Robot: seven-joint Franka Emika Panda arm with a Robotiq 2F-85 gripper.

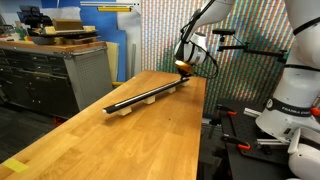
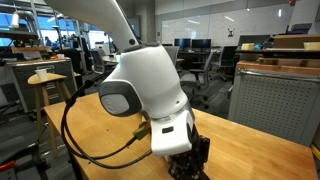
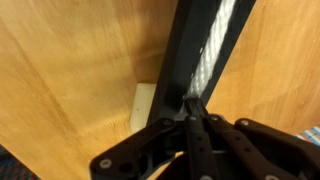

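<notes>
A long black channel [image 1: 140,98] lies across the wooden table, on light blocks. In the wrist view, a white braided rope [image 3: 212,45] runs along the black channel [image 3: 182,60] up to my gripper. The gripper is shut, its dark fingertips close together at the rope; no clear grip on the rope shows. At the channel's far end, the gripper [image 1: 184,72] looks small. My arm [image 2: 150,95] hides most of the channel in one exterior view.
A pale block [image 3: 143,106] sits beside the channel below my gripper. The wooden table [image 1: 150,140] is clear in front. A dark cabinet [image 1: 50,82] stands behind, and a stool [image 2: 48,88] is at the left.
</notes>
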